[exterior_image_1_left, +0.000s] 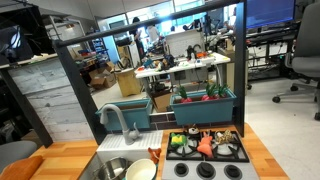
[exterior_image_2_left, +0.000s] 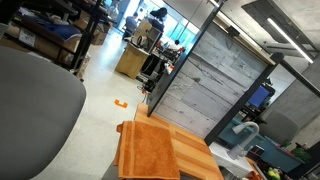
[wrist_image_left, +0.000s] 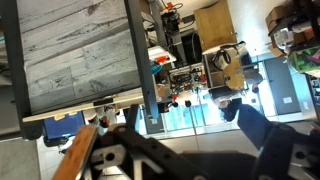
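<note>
In the wrist view, two dark fingers (wrist_image_left: 130, 152) of my gripper stand wide apart along the lower edge, with nothing between them. Beyond them appear a grey wood-plank panel and the cluttered room. Neither exterior view clearly shows the gripper. An orange towel (exterior_image_2_left: 150, 148) lies on the wooden counter in exterior view 2. In exterior view 1, a red toy-like item (exterior_image_1_left: 205, 144) and a green and yellow item (exterior_image_1_left: 178, 140) rest on the stovetop (exterior_image_1_left: 205, 168). A white bowl (exterior_image_1_left: 142, 169) sits by the sink (exterior_image_1_left: 112, 165).
A grey faucet (exterior_image_1_left: 118, 118) rises behind the sink. Blue planter boxes (exterior_image_1_left: 203, 110) line the counter's back under a dark frame. A plank panel (exterior_image_2_left: 205, 80) stands along one side. Bare wood (exterior_image_1_left: 262, 157) shows right of the stovetop.
</note>
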